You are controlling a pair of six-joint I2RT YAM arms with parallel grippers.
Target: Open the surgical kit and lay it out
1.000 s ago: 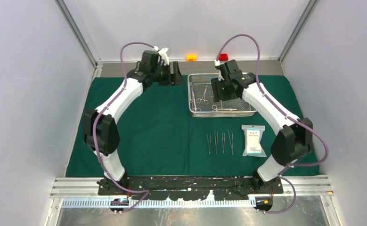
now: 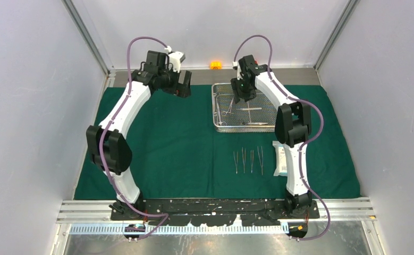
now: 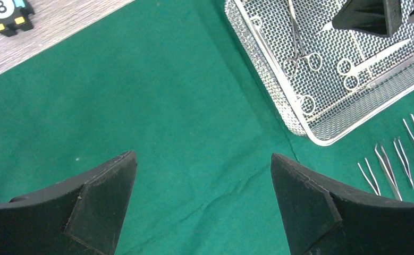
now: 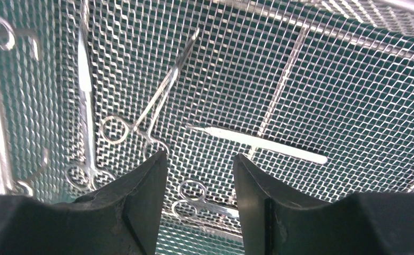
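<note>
The mesh tray (image 2: 268,128) sits on the green cloth at back right. In it lie scissor-like instruments (image 4: 162,93), a slim pale instrument (image 4: 268,146) and other steel tools. My right gripper hangs open over the tray, nothing between its fingers. My left gripper is open and empty over bare cloth left of the tray. Several tweezers (image 2: 244,159) lie in a row in front of the tray. A white packet (image 2: 279,159) beside them is partly hidden by the right arm.
The left half of the green cloth (image 2: 172,149) is clear. A small yellow object (image 2: 216,65) stands on the back ledge. Walls enclose both sides and the back.
My right gripper has moved back and left over the tray, its arm now covering part of the packet. My left gripper has shifted slightly left.
</note>
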